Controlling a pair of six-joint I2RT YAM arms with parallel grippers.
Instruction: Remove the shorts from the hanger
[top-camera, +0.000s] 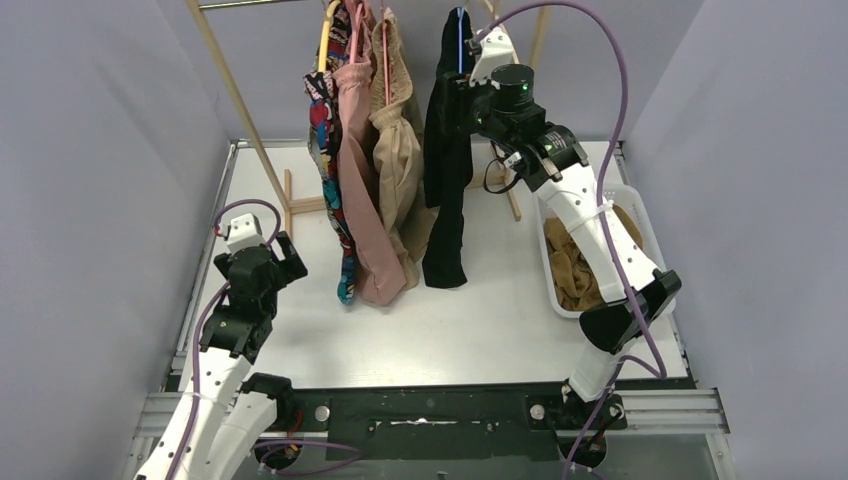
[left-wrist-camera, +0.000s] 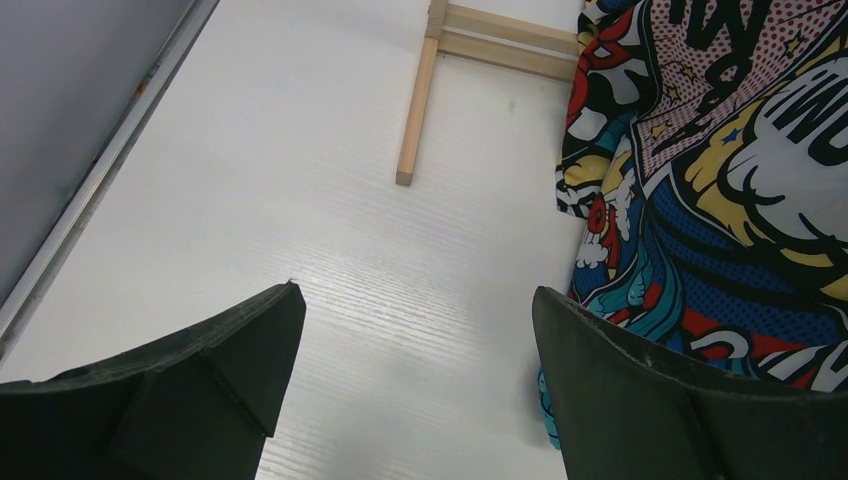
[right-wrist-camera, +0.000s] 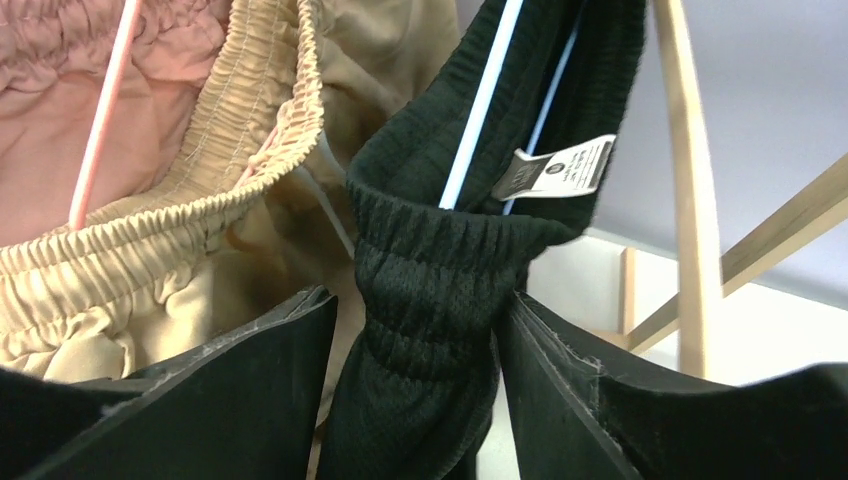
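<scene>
Black shorts (right-wrist-camera: 430, 250) hang on a light blue hanger (right-wrist-camera: 482, 105) at the right end of the row; a white label (right-wrist-camera: 556, 168) shows inside the waistband. My right gripper is around the cloth just below the waistband, one finger on each side. Its fingers are part open, with bunched black cloth between them; the right finger (right-wrist-camera: 560, 370) touches or nearly touches the cloth. My left gripper stands open and empty over the bare table at the left, beside the patterned garment (left-wrist-camera: 700, 220).
Beige shorts (right-wrist-camera: 260, 170) hang close to the left of the right gripper, then a pink garment (top-camera: 358, 180). A wooden rack post (right-wrist-camera: 690, 190) rises close on the right. A white basket (top-camera: 648, 230) with brown cloth stands at the right. The table's front middle is clear.
</scene>
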